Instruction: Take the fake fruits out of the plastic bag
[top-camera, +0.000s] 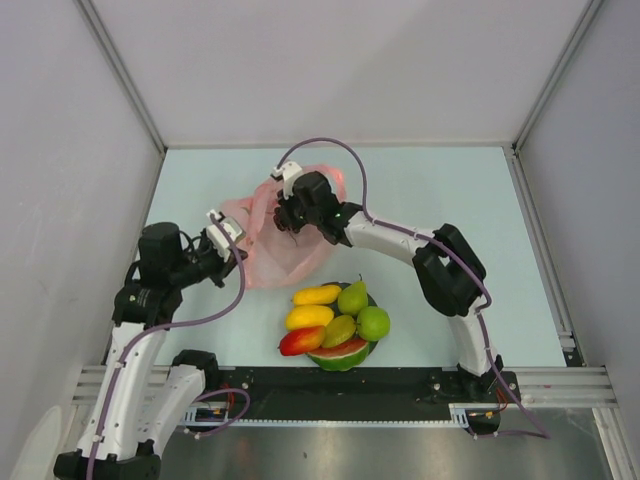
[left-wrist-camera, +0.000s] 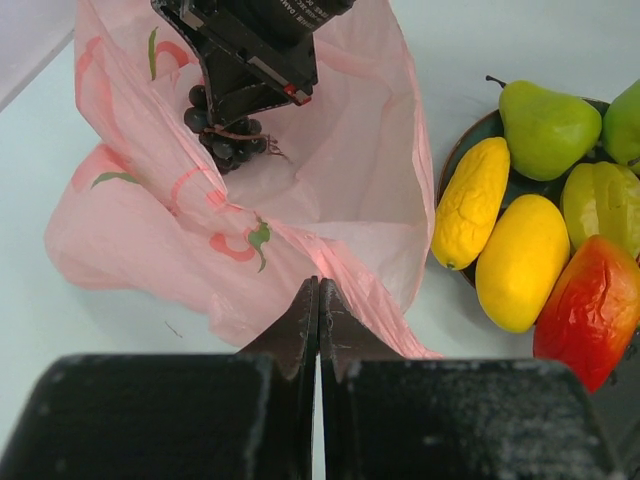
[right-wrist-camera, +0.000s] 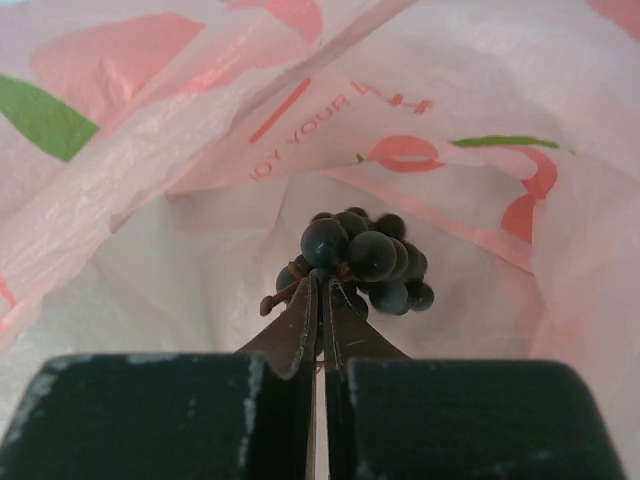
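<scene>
The pink plastic bag (top-camera: 290, 262) lies spread at the back of the table, its mouth toward the front. Inside it is a bunch of dark grapes (right-wrist-camera: 372, 257) with a brown stem (right-wrist-camera: 281, 297). My right gripper reaches into the bag, shut, its fingertips over the grapes; whether the stem is pinched is hidden. At the bag's left side my left gripper is shut on a fold of thin plastic. In front of the bag, a yellow mango (left-wrist-camera: 520, 262), a pear (left-wrist-camera: 548, 130) and other fake fruits sit on a dark plate (left-wrist-camera: 480, 130).
A cut watermelon (top-camera: 340, 354), a red mango (top-camera: 301, 341) and a green fruit (top-camera: 373, 323) fill the plate's near side. Bare table (top-camera: 450, 190) lies to the right, beyond my right arm. Walls bound the left, right and back.
</scene>
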